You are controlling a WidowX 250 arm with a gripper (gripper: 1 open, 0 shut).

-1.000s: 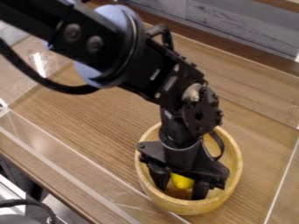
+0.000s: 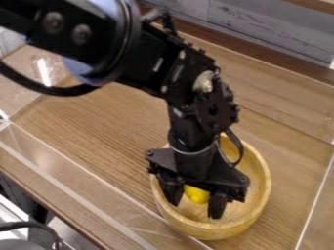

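My black gripper (image 2: 198, 191) reaches down from the upper left into a round light-wood bowl (image 2: 212, 228) in the lower middle of the camera view. A yellow object (image 2: 196, 192) sits between its fingers inside the bowl, partly hidden by them. Whether the fingers grip it or only stand around it I cannot tell.
The wooden tabletop (image 2: 92, 137) is clear to the left and right of the bowl. A raised ledge runs along the back at the upper right. A black cable lies at the lower left edge.
The arm and gripper have risen slightly and shifted a little left over the last second, still within the bowl, with the yellow object between the fingers.
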